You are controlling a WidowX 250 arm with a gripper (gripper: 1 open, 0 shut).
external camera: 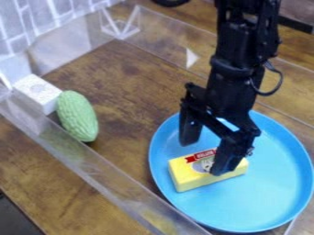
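My black gripper (211,141) is low over a blue plate (270,197) at the right, its open fingers around a yellow butter box (192,176) with a red label. The fingers partly hide the box; whether they touch it is unclear.
A green bumpy vegetable (76,116) lies at the left beside a white speckled block (35,92). The wooden surface (123,83) between them and the arm is clear. Clear walls border the work area.
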